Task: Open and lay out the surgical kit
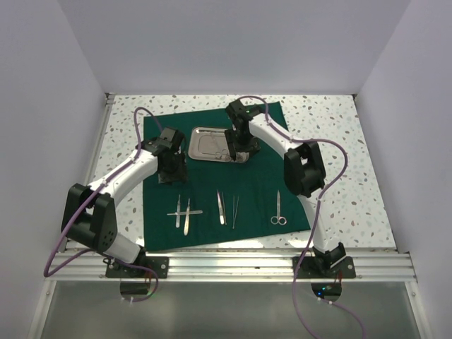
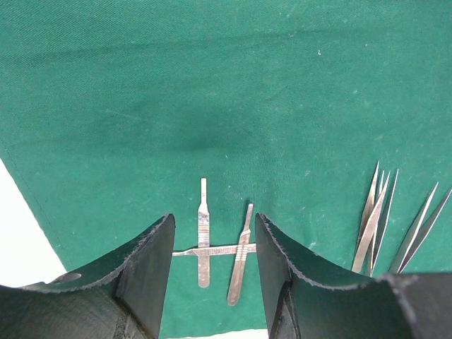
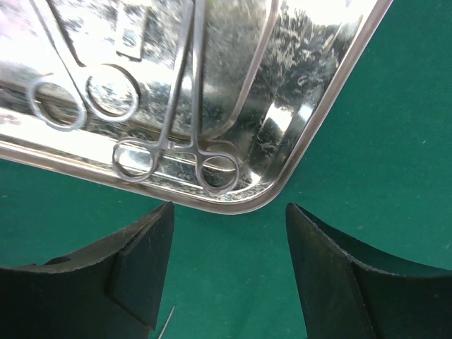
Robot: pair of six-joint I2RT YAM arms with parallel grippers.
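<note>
A metal tray (image 1: 201,158) lies on the green cloth (image 1: 261,187). Inside it the right wrist view shows a clamp (image 3: 168,113) with two finger rings, and left of that another ringed instrument (image 3: 74,78). My right gripper is open near the tray's corner, nothing between its fingers. My left gripper stands open and empty above the cloth, left of the tray. Below it in the left wrist view, two scalpel handles (image 2: 204,233) (image 2: 241,272) lie with a third handle (image 2: 222,250) crossing them.
Tweezers (image 1: 221,207), a second pair of tweezers (image 1: 235,212) and scissors (image 1: 278,212) are laid along the front of the cloth. Bare green cloth lies between the tray and this row, and right of the tray.
</note>
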